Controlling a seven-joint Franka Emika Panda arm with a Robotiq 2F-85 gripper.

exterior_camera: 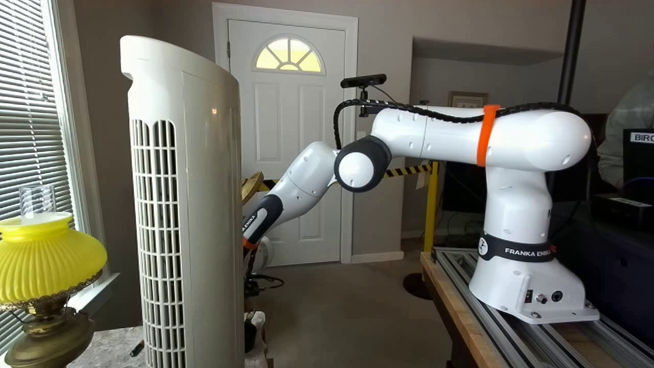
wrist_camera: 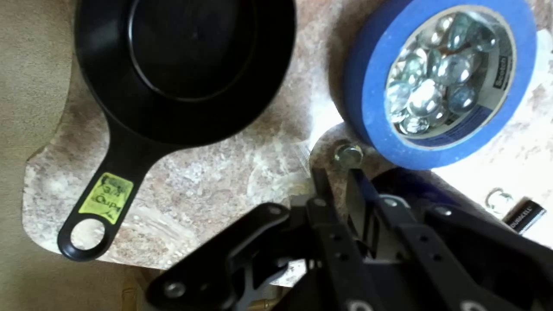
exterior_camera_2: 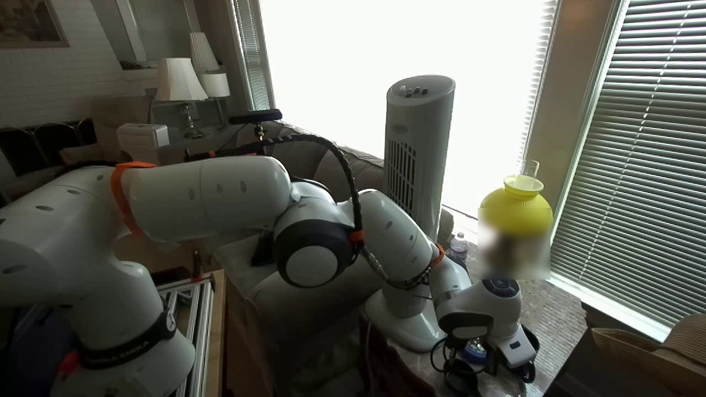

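In the wrist view, my gripper points down over the mottled tabletop, its two fingers close together with a narrow gap. A clear glass marble (wrist_camera: 348, 155) shows just past the fingertips. I cannot tell whether they grip it or it lies on the table beyond them. Right above it in that view, a roll of blue tape (wrist_camera: 370, 93) lies flat and rings several glass marbles (wrist_camera: 425, 96). Another clear piece (wrist_camera: 497, 199) sits alone to the right. Exterior view 1 hides the gripper behind the fan; in exterior view 2 the hand (exterior_camera_2: 509, 347) hangs low over the table.
A small black pan (wrist_camera: 192, 116) with a yellow label lies left of the tape. A Duracell battery (wrist_camera: 524, 215) is at the right. The tower fan (exterior_camera_2: 420, 145), a water bottle (exterior_camera_2: 458, 245) and a yellow lamp (exterior_camera_2: 519, 208) stand close to the arm.
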